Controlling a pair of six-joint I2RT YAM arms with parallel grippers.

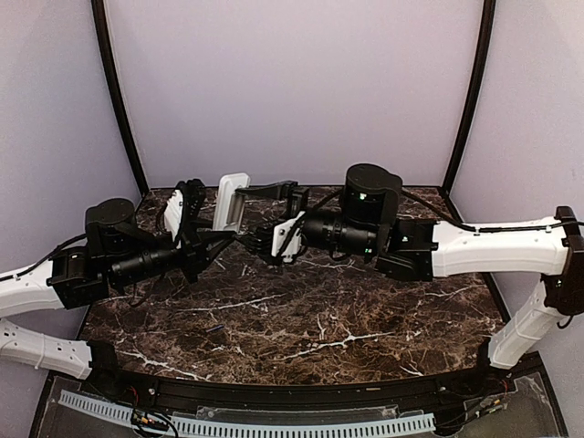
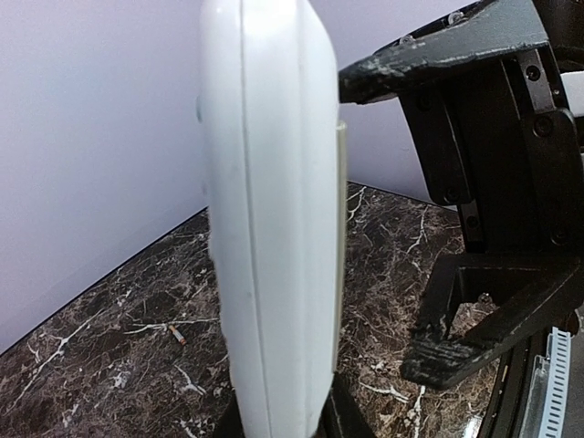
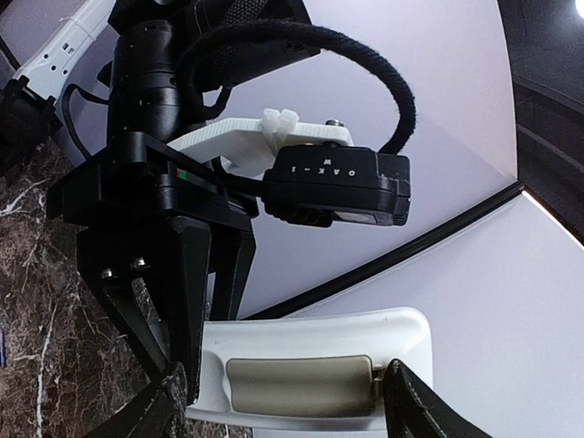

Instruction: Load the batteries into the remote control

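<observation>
Upright in mid-air stands the white remote control (image 1: 230, 196), its lower end pinched by my left gripper (image 1: 224, 235). Its recessed side faces my right gripper. In that recess a beige-grey cylinder, seemingly a battery (image 3: 301, 387), lies lengthwise with a small nub at one end. From the left wrist view, the remote's narrow side fills the middle, and a thin beige edge shows beyond it. My right gripper is open, its two fingers spread toward the battery's ends; whether they touch it I cannot tell.
A small thin piece (image 1: 215, 327), orange-tipped in the left wrist view, lies on the dark marbled table (image 1: 365, 319). The table's front and right are otherwise clear. Pale walls (image 1: 292, 91) enclose the back and sides.
</observation>
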